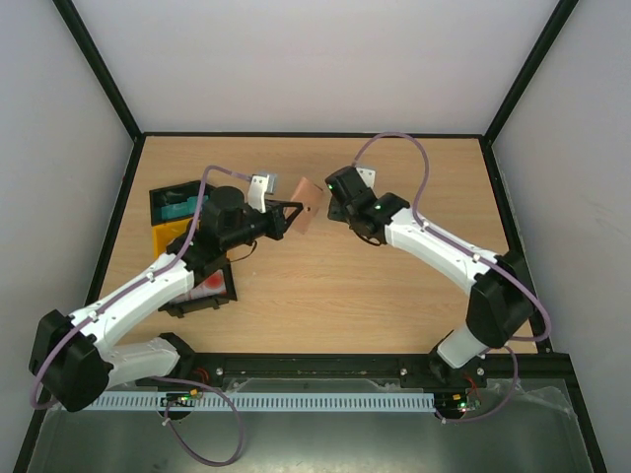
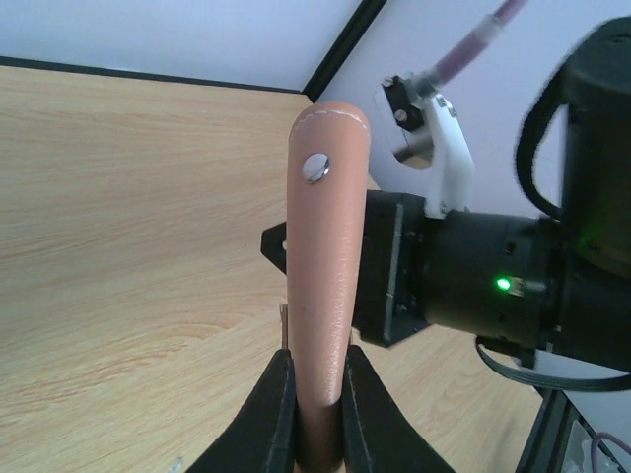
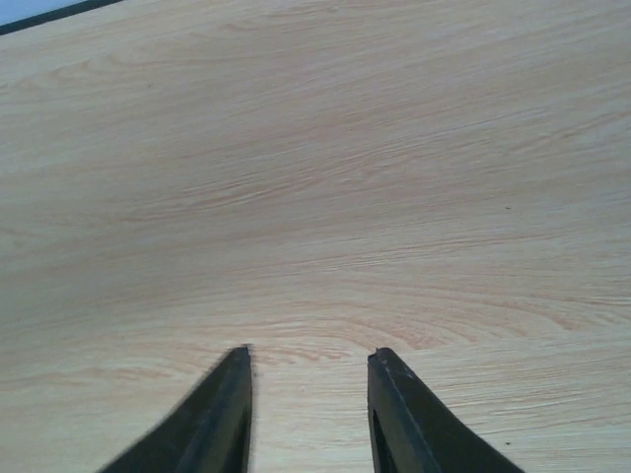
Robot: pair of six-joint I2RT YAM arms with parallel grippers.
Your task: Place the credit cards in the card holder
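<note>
A pinkish-tan card holder (image 2: 321, 266) with a round silver snap (image 2: 315, 168) stands upright, edge-on, in the left wrist view. My left gripper is shut on its lower end. From above, the holder (image 1: 310, 195) appears tilted over the table, beyond the left fingertips. To its right, apart from it, is my right gripper (image 1: 338, 210). The right wrist view shows the right gripper open, with only bare tabletop visible between its fingers. I cannot make out any credit card clearly, and the inside of the holder is hidden.
On the left of the table (image 1: 325, 305) a black bin (image 1: 233, 284) with a yellow section (image 1: 166, 235) holds teal and reddish items, partly hidden under the left arm. The table's front middle and right are clear.
</note>
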